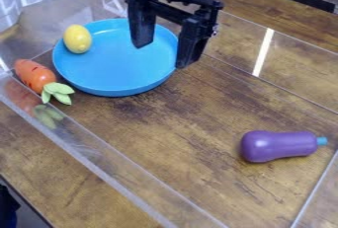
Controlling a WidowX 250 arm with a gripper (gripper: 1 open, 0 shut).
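Note:
My black gripper (pixel 166 37) hangs over the blue plate (pixel 106 74) at the top centre, its two fingers wide apart with nothing seen held between them. A yellow oval object (pixel 77 38) sits on the plate's left part. A toy carrot (pixel 36 75) with pale green leaves lies left of the plate. A purple toy eggplant (pixel 275 145) lies apart on the wooden table at the right.
A clear plastic wall (pixel 103 171) runs diagonally across the lower left. The wooden surface (pixel 179 143) in the middle and toward the top right is bare.

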